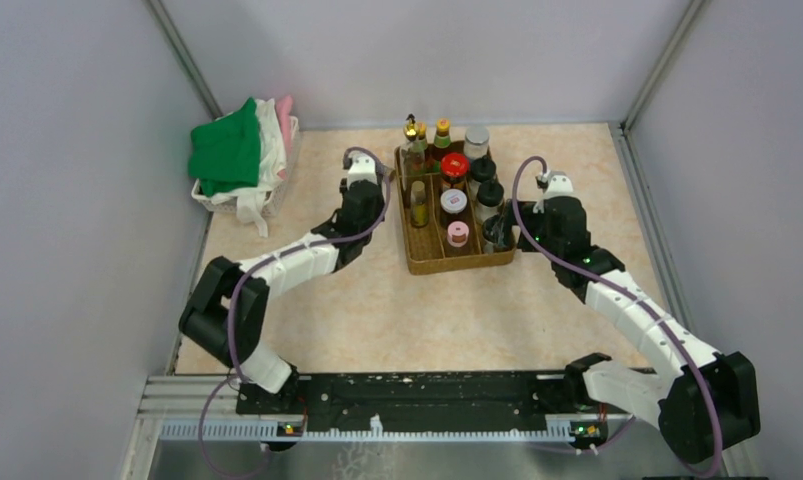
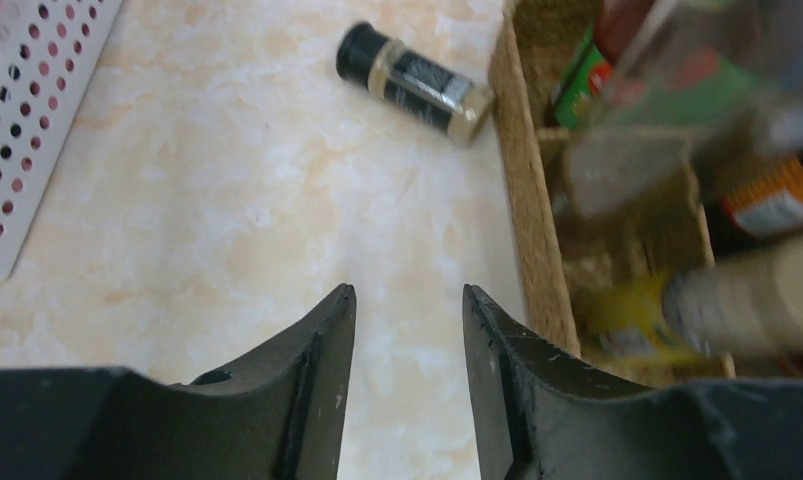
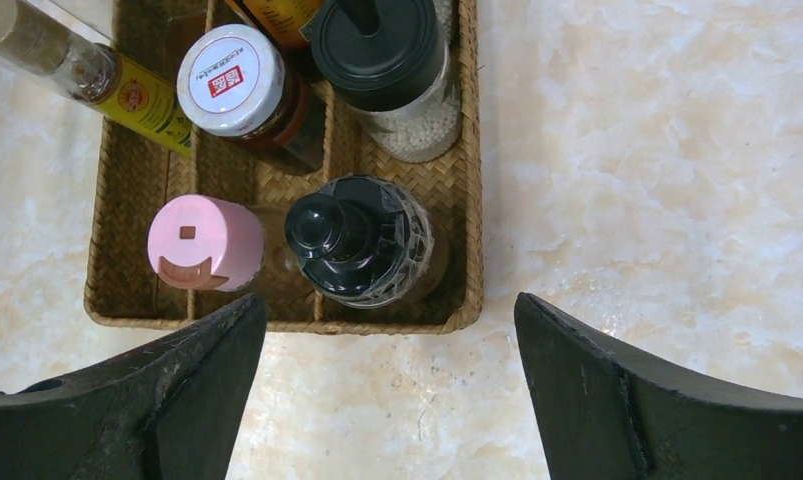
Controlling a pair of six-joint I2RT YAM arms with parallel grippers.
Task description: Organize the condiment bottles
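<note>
A woven divided tray (image 1: pixel 427 260) holds oil bottles, a red-lidded jar (image 1: pixel 453 168), a white-lidded jar (image 3: pixel 232 82), a pink-lidded jar (image 3: pixel 207 243) and black-lidded jars (image 3: pixel 362 240). A small dark bottle (image 2: pixel 415 82) lies on its side on the table just outside the tray's left wall (image 2: pixel 527 200). My left gripper hovers left of the tray, below that bottle in its wrist view, fingers parted with nothing between them. My right gripper is open beside the tray's front right corner, empty.
A white basket (image 1: pixel 272 200) with green, white and pink cloths sits at the back left. The table is clear in front of the tray and to its right.
</note>
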